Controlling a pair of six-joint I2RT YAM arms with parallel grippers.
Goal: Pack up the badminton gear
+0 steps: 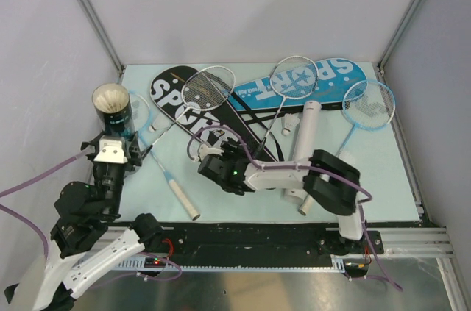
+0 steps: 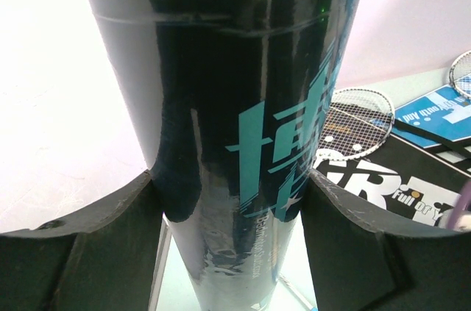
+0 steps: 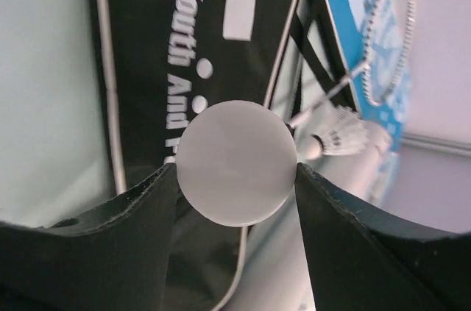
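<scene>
My left gripper is shut on a dark, upright tube [image 2: 235, 98] with light-blue lettering. From above, the top of this tube [image 1: 112, 99] is pale and ribbed, at the table's left edge. My right gripper is shut on a round white cap [image 3: 235, 162], held over the black racket bag [image 1: 176, 87]. A blue bag [image 1: 331, 74] lies at the back right. White-framed rackets [image 1: 208, 88] lie across both bags; a blue racket [image 1: 369, 104] is at right, another's handle [image 1: 182, 197] at front left. Loose shuttlecocks [image 1: 289, 123] lie on the table.
A long white tube [image 1: 305, 134] lies right of centre, partly under the right arm. Purple cables [image 1: 51, 182] trail from both arms. The pale blue table [image 1: 383, 190] has free room at the front right.
</scene>
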